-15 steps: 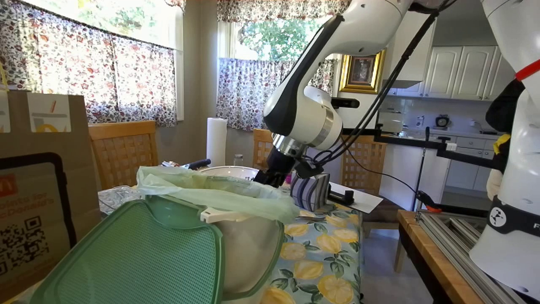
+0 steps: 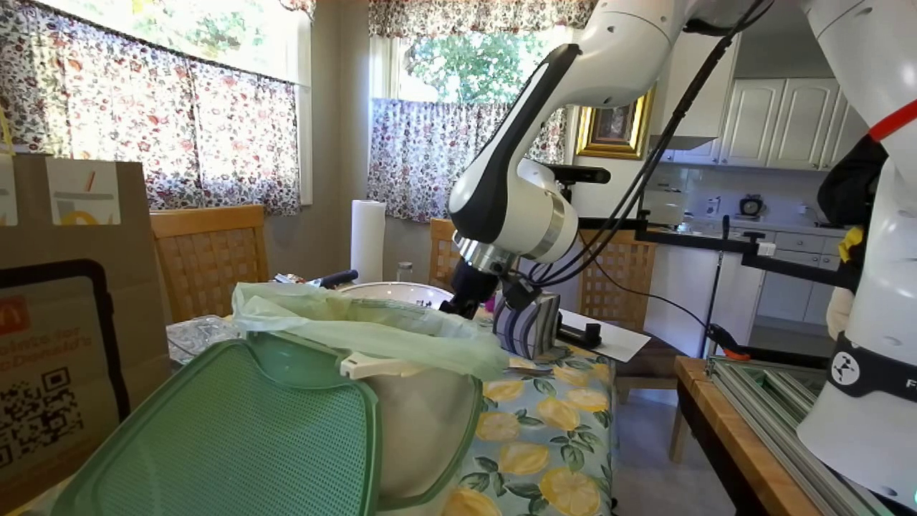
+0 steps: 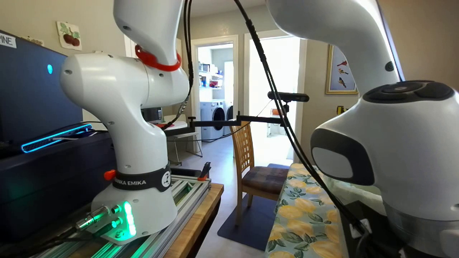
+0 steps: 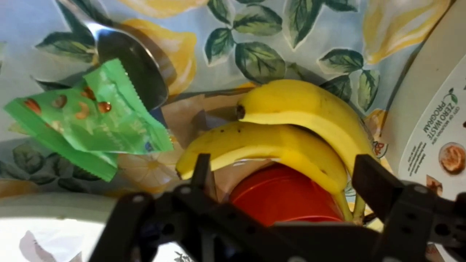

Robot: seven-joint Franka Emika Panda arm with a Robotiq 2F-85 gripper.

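Observation:
Seen from the wrist, my gripper is open above two yellow bananas (image 4: 266, 144), with nothing held between its fingers. The bananas lie side by side, their stems toward the lower right, partly over a red round object (image 4: 284, 192). To their left rests a green snack packet (image 4: 91, 124) with nuts printed on it, overlapping the bowl end of a metal spoon (image 4: 131, 61). In exterior view 1 the gripper (image 2: 460, 308) points down behind the bin's bag, its fingertips mostly hidden. Exterior view 2 does not show the gripper's fingers.
A pale bin (image 4: 402, 118) with a Zero Waste label stands right of the bananas. Its green lid (image 2: 232, 438) hangs open, and a light green bag (image 2: 370, 331) lines it. A white bowl (image 4: 56, 209) is at lower left. Bare lemon-print tablecloth (image 2: 541, 447) shows at the near side.
In exterior view 1 the arm has shifted slightly and the gripper has tilted to a steeper angle, moving a little to the right. The surrounding objects look unmoved.

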